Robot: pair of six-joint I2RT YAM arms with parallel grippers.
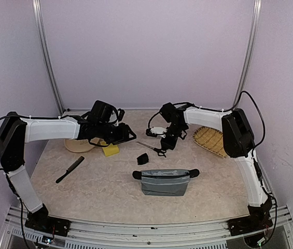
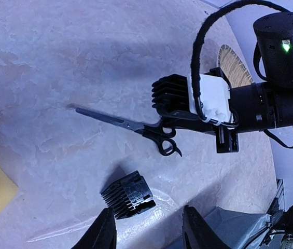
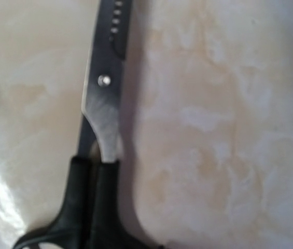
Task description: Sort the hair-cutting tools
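Thinning scissors with black handles lie flat on the table; the right wrist view shows their pivot and toothed blade (image 3: 105, 98) close up. Just beyond the handles is my right gripper (image 1: 167, 145), shut, with nothing seen between its fingers, which are out of its own wrist view. A black clipper guard (image 2: 129, 194) sits nearer the front, teeth to the left. My left gripper hangs above the table, open and empty, left of the scissors (image 1: 153, 149). A black comb (image 1: 70, 169) lies at the left.
A grey zip pouch (image 1: 163, 185) stands at front centre. The woven basket (image 1: 209, 141) is at the right, behind the right arm. Partly under the left arm are a yellow sponge (image 1: 111, 150) and a round tray (image 1: 73, 147). Front left and front right are clear.
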